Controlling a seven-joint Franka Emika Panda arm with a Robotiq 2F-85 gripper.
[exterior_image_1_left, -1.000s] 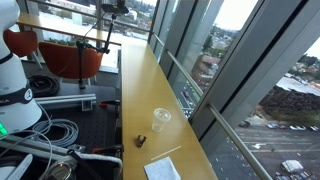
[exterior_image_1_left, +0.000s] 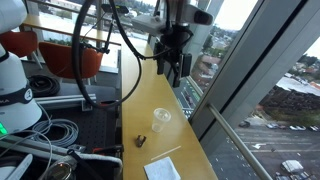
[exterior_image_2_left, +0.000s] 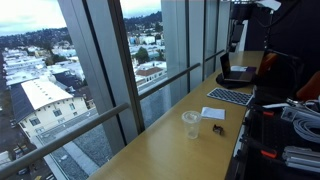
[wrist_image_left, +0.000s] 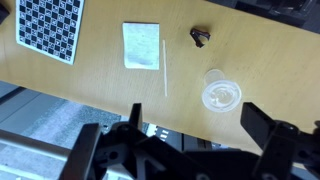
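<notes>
A clear plastic cup (exterior_image_1_left: 161, 119) stands on the wooden table (exterior_image_1_left: 150, 92); from above, the wrist view has the cup (wrist_image_left: 221, 95) right of centre. Nearby lie a small dark brown object (wrist_image_left: 200, 37), a thin white stick (wrist_image_left: 165, 68) and a white square of paper or cloth (wrist_image_left: 141, 45). My gripper is open and empty, its fingers wide apart at the bottom of the wrist view. It hangs well above the table, clear of everything on it.
A keyboard (exterior_image_2_left: 230, 96) and an open laptop (exterior_image_2_left: 236, 72) occupy the table past the white square (exterior_image_2_left: 214, 113). Windows with a metal rail (exterior_image_1_left: 232, 138) border one long side. Cables (exterior_image_1_left: 62, 132) and dark equipment are on the other. Much of the tabletop is bare.
The arm has come into exterior view 1 from the top. The things on the table have stayed where they were.
</notes>
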